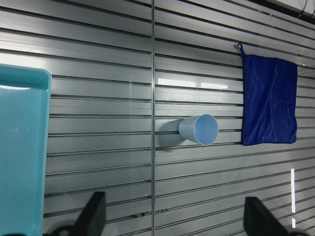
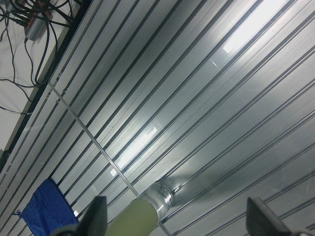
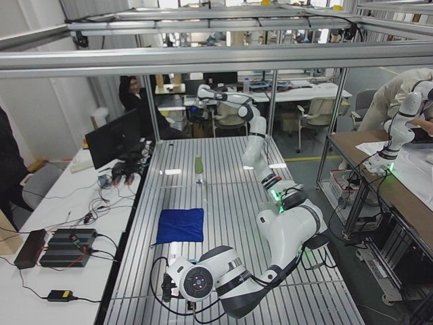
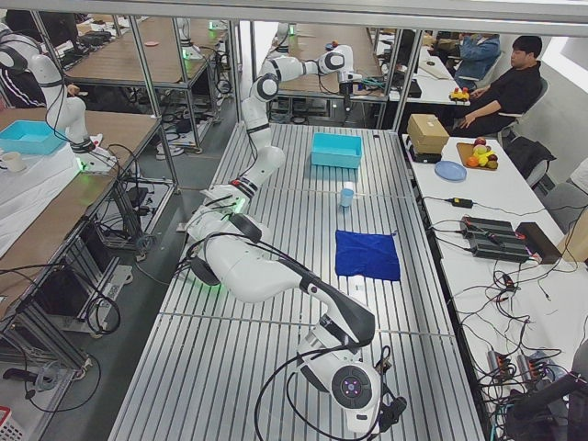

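Note:
A cyan tray [image 4: 335, 152] [image 1: 19, 147] lies at one end of the slatted table, under my left gripper [image 4: 345, 92], which is open and empty. A light-blue cup [image 4: 346, 197] [image 1: 199, 129] is beside the tray, with a blue cloth [image 3: 179, 225] [image 4: 366, 255] [image 1: 269, 98] [image 2: 49, 209] beyond it. A green bottle with a clear end [image 3: 199, 166] [image 2: 133, 219] stands toward the other end, below and near my right gripper [image 3: 199, 115], which is open with nothing visible between its fingers.
A side desk [image 3: 61, 298] holds a monitor [image 3: 111, 139], power boxes [image 3: 67, 247], cables, a cardboard box [image 4: 427, 133], a blue plate [image 4: 450, 171] and a fruit board [image 4: 478, 158]. Frame posts surround the table. Much of the slatted surface is bare.

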